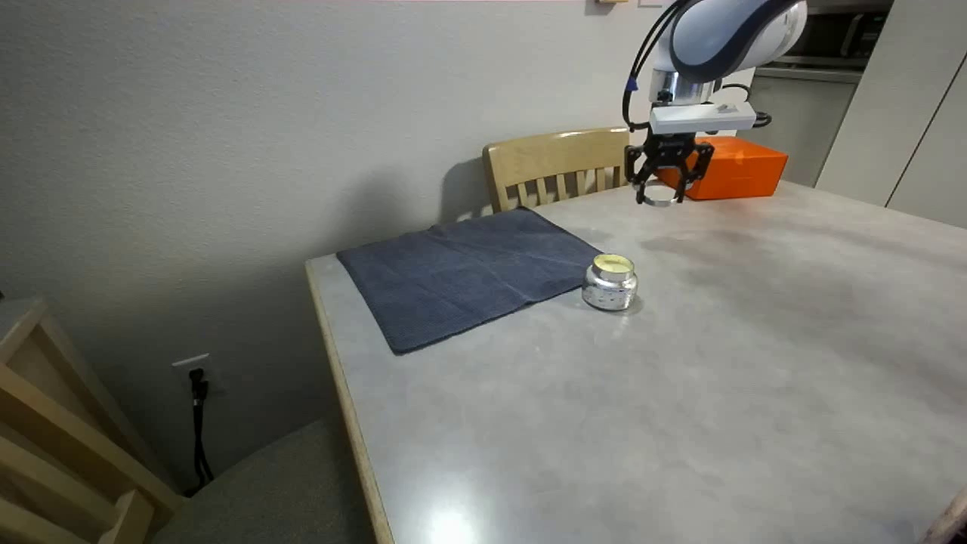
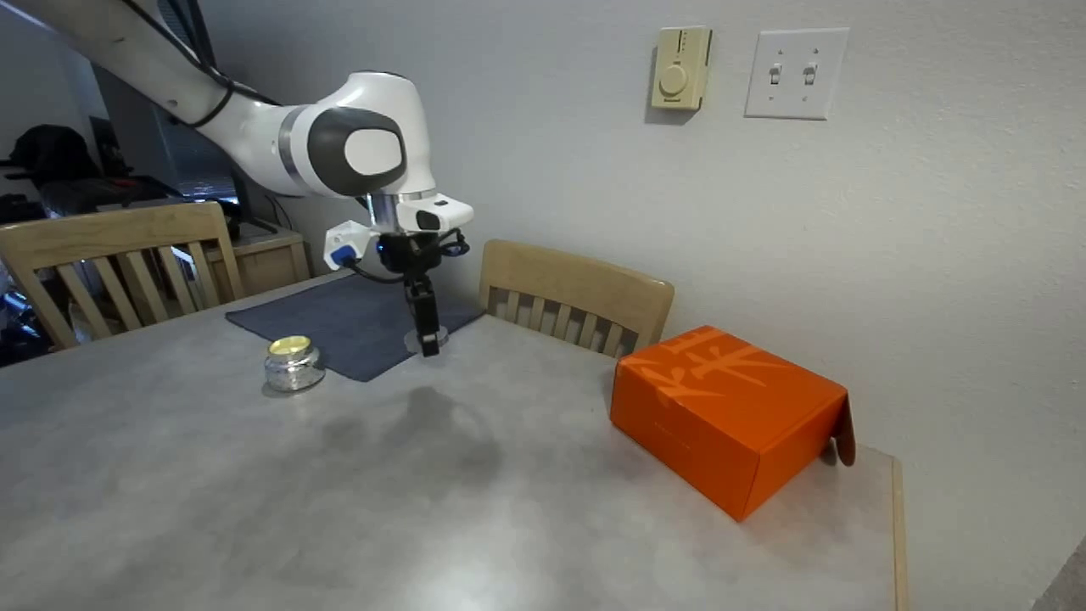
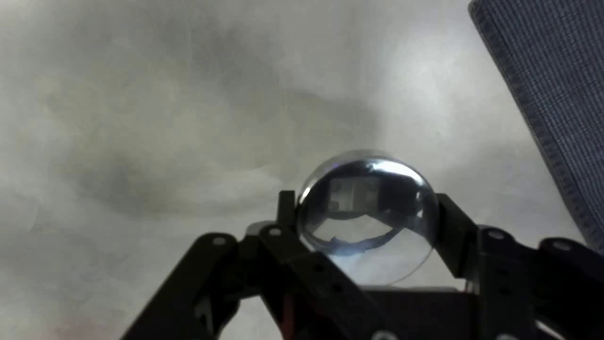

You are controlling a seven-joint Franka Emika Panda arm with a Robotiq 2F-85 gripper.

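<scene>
My gripper is shut on a round, shiny silver lid (image 3: 371, 175), one finger pressing each side of its edge. In exterior view 1 the lid (image 1: 659, 195) is held level between the fingertips, above the table. The silver jar (image 1: 610, 289), open on top and showing a pale yellow fill, stands upright beside the near right corner of the dark blue cloth (image 1: 471, 272). In exterior view 2 the jar (image 2: 293, 367) is to the left of the gripper (image 2: 428, 341), well apart from it.
An orange box (image 2: 728, 407) sits at the table's far end by the wall. Wooden chairs (image 2: 575, 295) stand against the table's edge. The wide grey tabletop (image 1: 725, 381) is otherwise clear.
</scene>
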